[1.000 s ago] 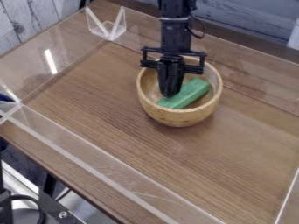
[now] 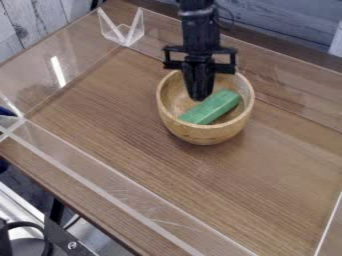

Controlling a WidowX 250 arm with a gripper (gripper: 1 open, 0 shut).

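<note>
A round wooden bowl (image 2: 185, 130) sits right of the table's centre. In it lies a green oblong object (image 2: 211, 108), tilted toward the right side. My black gripper (image 2: 198, 73) hangs above the back of the bowl, over the green object's left, with nothing visible held. Whether its fingers are shut is hard to make out at this size.
The wooden table (image 2: 107, 150) has wide free room to the left and in front. A clear plastic V-shaped piece (image 2: 122, 28) stands at the back left. A black item (image 2: 24, 238) is at the lower left edge.
My gripper has risen from down inside the bowl to above it, uncovering more of the bowl's interior. The green object remains in the bowl.
</note>
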